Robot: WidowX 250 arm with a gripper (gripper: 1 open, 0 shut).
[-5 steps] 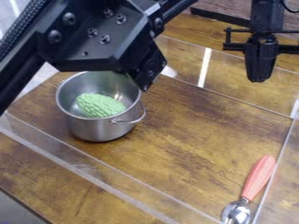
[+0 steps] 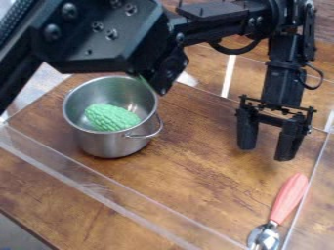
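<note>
My gripper (image 2: 268,137) hangs low over the right-middle of the wooden table, its two black fingers apart with nothing between them. Left of it stands a steel pot (image 2: 124,139) with a side handle, holding a green, bumpy vegetable-like object (image 2: 111,117). Below the gripper, toward the front right, lies an ice cream scoop (image 2: 286,203) with a pink handle and a metal head.
The bare wooden table (image 2: 170,195) is clear between pot and scoop. Transparent strips or edges run along the left front and the right side. My arm covers much of the upper left.
My gripper has come down and slightly left from the upper right, toward the middle of the table. The pot and scoop have not moved.
</note>
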